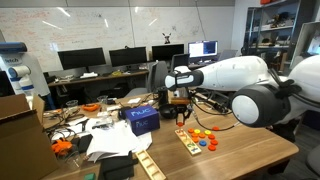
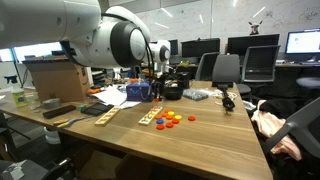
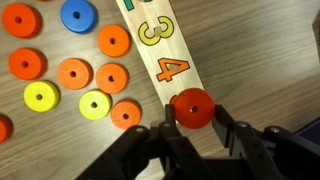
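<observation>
A round red disc (image 3: 194, 108) with a hole in its middle is held by my gripper, which is shut on it. Beneath lies a narrow wooden board (image 3: 150, 42) with painted numbers, the orange 4 (image 3: 172, 69) being closest to the disc. A sliver of red shows behind the held disc at the board's end; what it belongs to is mostly hidden. In exterior view 1 my gripper hangs just above the far end of the board (image 1: 187, 140). Loose on the table beside the board are a blue disc (image 3: 78, 14), yellow discs (image 3: 95, 105) and several orange-red ones (image 3: 114, 41).
A second wooden board (image 1: 148, 166) lies nearer the front. The blue box (image 1: 142, 120) and white papers (image 1: 108, 140) sit to its left and behind, by a cardboard box (image 1: 22, 140). Bare tabletop (image 2: 220, 140) stretches along the right side in exterior view 2.
</observation>
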